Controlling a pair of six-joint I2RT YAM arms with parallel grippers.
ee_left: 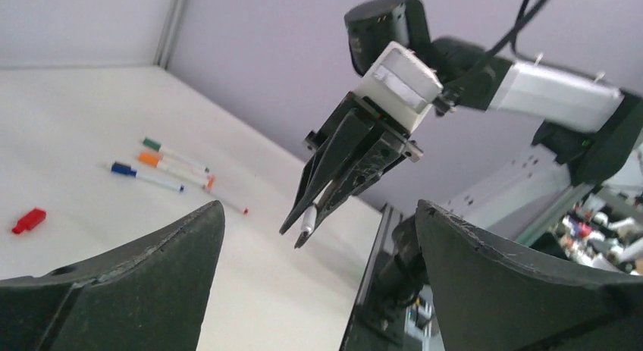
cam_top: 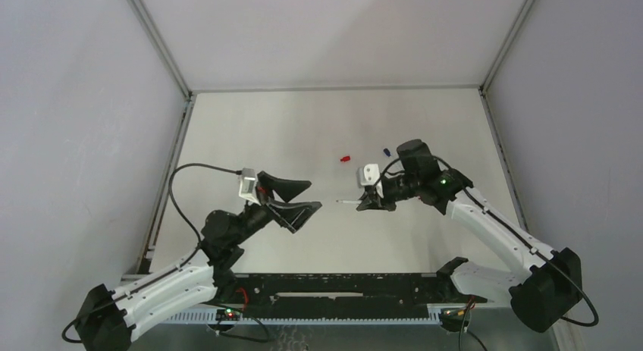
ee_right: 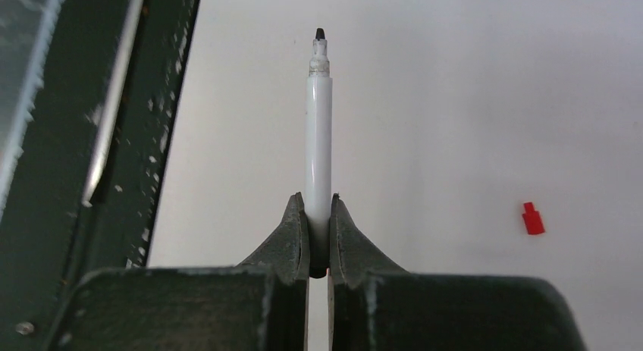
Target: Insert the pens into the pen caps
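My right gripper point(cam_top: 362, 202) is shut on a white pen point(ee_right: 318, 139), uncapped with a dark tip, pointing left toward my left gripper. My left gripper point(cam_top: 303, 199) stands open and empty, apart from the pen. A red cap point(cam_top: 345, 158) lies on the table behind them, also in the right wrist view point(ee_right: 533, 220). In the left wrist view, several pens lie farther right: one with a blue cap point(ee_left: 123, 168), one with orange point(ee_left: 148, 159), one with green point(ee_left: 152, 144). In the top view the right arm mostly hides them.
The white table point(cam_top: 250, 131) is clear at the back and left. A black rail point(cam_top: 394, 289) runs along the front edge. Walls stand at both sides and the back.
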